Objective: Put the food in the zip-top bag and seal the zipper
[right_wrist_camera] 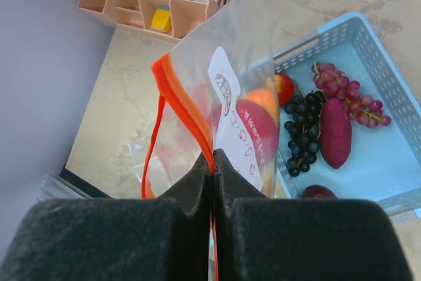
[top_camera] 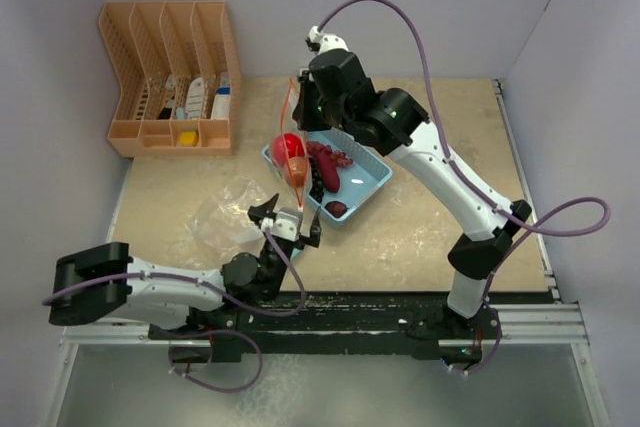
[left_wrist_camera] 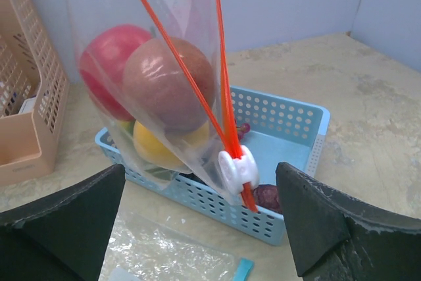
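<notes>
The clear zip top bag [right_wrist_camera: 191, 83] hangs tilted with its orange zipper edges from my right gripper. That gripper is shut, with the orange strip running between its fingertips. Inside the bag are a red fruit [left_wrist_camera: 105, 64], a brownish round fruit [left_wrist_camera: 170, 85] and a yellow fruit [left_wrist_camera: 158, 146]. A white slider [left_wrist_camera: 238, 170] sits at the zipper's low end, in front of my left gripper. The left fingers stand wide apart, with the bag's lower end seen between them; whether they surround the slider cannot be told. The two zipper edges spread apart above the slider.
A blue basket [right_wrist_camera: 368, 24] behind the bag holds grapes [right_wrist_camera: 348, 93] and other dark food. Another clear bag [left_wrist_camera: 164, 248] lies flat on the table below. A peach-coloured organizer [top_camera: 170, 77] stands at back left. Table to the right is clear.
</notes>
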